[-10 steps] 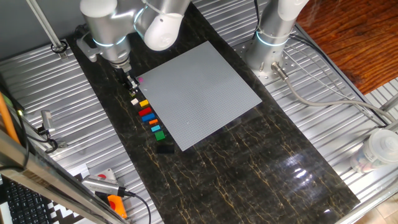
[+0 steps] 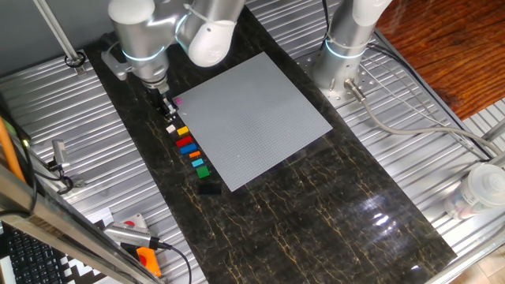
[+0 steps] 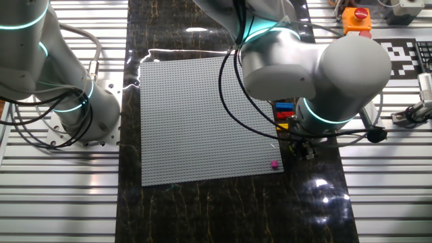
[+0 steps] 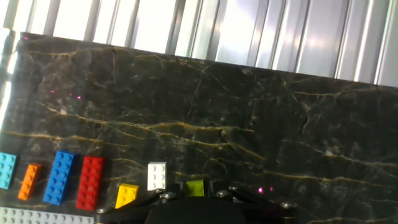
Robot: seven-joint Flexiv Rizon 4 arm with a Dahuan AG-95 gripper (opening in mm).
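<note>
In the wrist view a lime-green brick (image 4: pixel 195 188) sits at the bottom centre, flanked by the dark fingers (image 4: pixel 209 188) of my gripper (image 2: pixel 169 113). The fingers look very close to the brick's sides; whether they press on it cannot be told. A white brick (image 4: pixel 157 176) lies just left of it, followed by yellow (image 4: pixel 126 195), red (image 4: pixel 89 182), blue (image 4: pixel 59 178), orange (image 4: pixel 29 182) and light-blue (image 4: pixel 7 170) bricks. The grey baseplate (image 2: pixel 252 118) lies beside this row, with a pink brick (image 3: pixel 274 165) at one corner.
Further along the row are a green brick (image 2: pixel 203 171) and a black one (image 2: pixel 209 189). The dark marble board (image 2: pixel 316 213) is clear beyond the baseplate. The base of my own arm (image 2: pixel 344 55) stands on the baseplate's far side.
The arm has shifted slightly right and towards the brick row in exterior view 1. The gripper's tip now covers more of the lime-green brick. The other bricks have not moved.
</note>
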